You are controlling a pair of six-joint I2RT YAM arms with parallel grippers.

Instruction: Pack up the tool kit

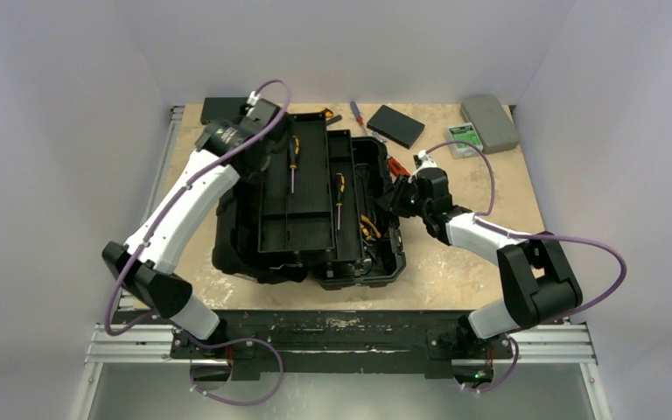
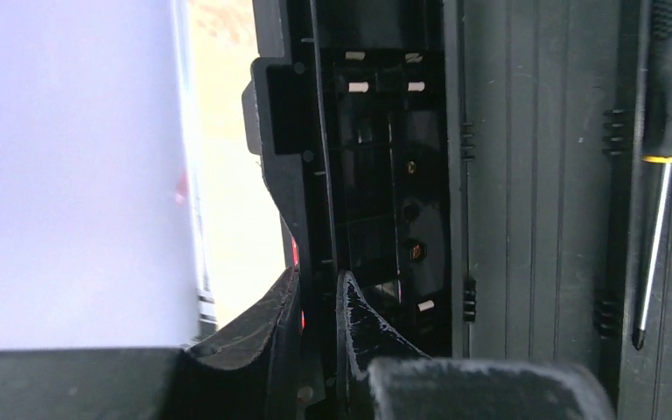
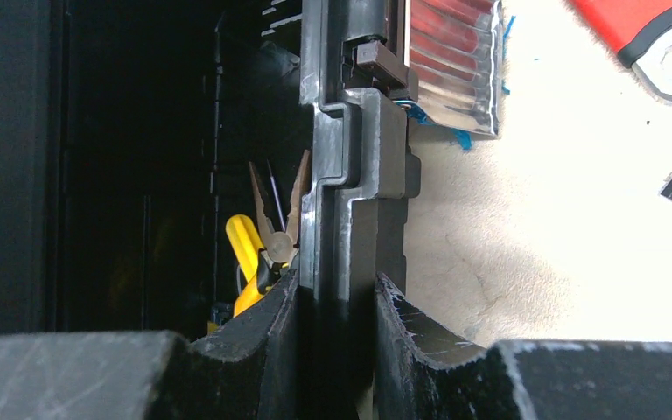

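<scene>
The black cantilever tool box (image 1: 227, 255) stands unfolded mid-table, its left half tipped up and its trays (image 1: 309, 166) leaning right. Two yellow-and-black screwdrivers (image 1: 293, 162) show in the trays from above. Yellow-handled pliers (image 3: 247, 248) lie in the right half. In the left wrist view, my left gripper has its fingers either side of the left half's wall (image 2: 297, 188), close against it. From above, the left arm covers that grip. My right gripper is shut on the right half's outer wall (image 3: 350, 166).
At the back lie a black flat case (image 1: 396, 126), a screwdriver (image 1: 357, 111) and another dark box (image 1: 223, 108). A grey case (image 1: 490, 124) and a clear box with green contents (image 1: 464, 137) stand at back right. The table's right front is bare.
</scene>
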